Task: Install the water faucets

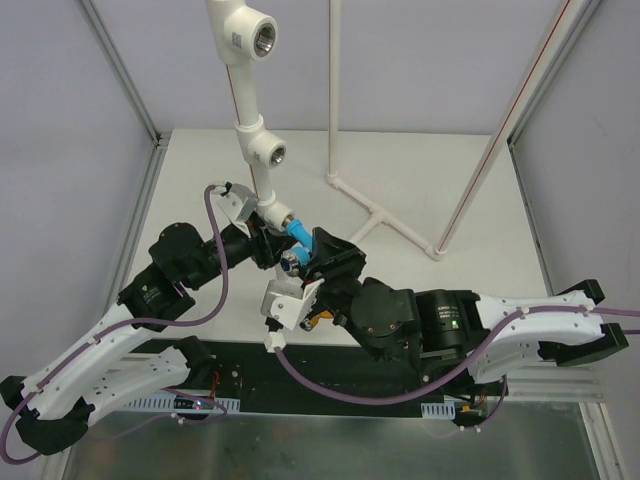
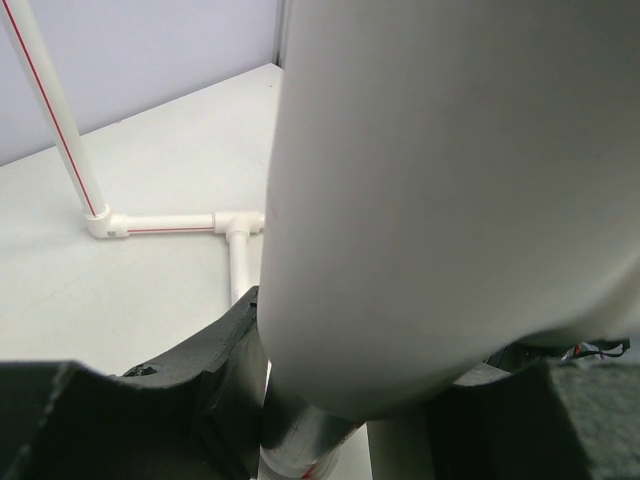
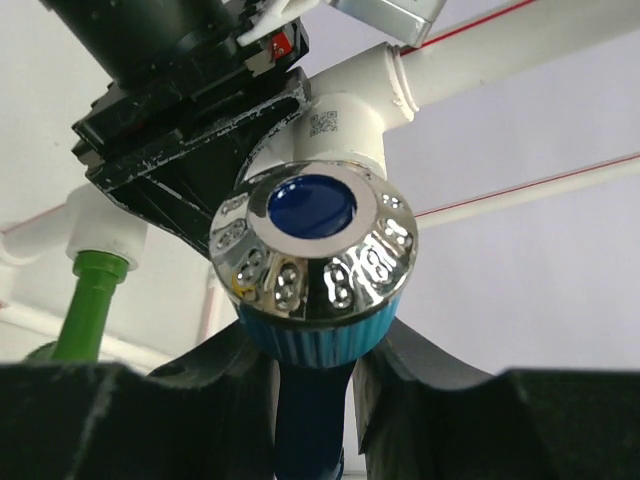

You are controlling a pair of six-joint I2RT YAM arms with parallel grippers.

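Observation:
The blue faucet (image 1: 299,233) joins a fitting on the white standing pipe (image 1: 243,95). Its chrome knob with a blue cap (image 3: 312,206) fills the middle of the right wrist view. My right gripper has a finger on each side of the dark blue faucet part; whether they press on it cannot be told. Beside that fitting, my left gripper (image 1: 268,243) is shut on the white pipe. In the left wrist view a big white pipe surface (image 2: 430,200) hides much of the scene above the left fingers (image 2: 235,385).
Lower down are a green faucet (image 3: 90,300) and an orange faucet (image 1: 319,321), mostly hidden by the right arm. Two empty threaded fittings, an upper one (image 1: 264,40) and a lower one (image 1: 270,151), face outward. White floor pipes (image 1: 385,215) lie behind.

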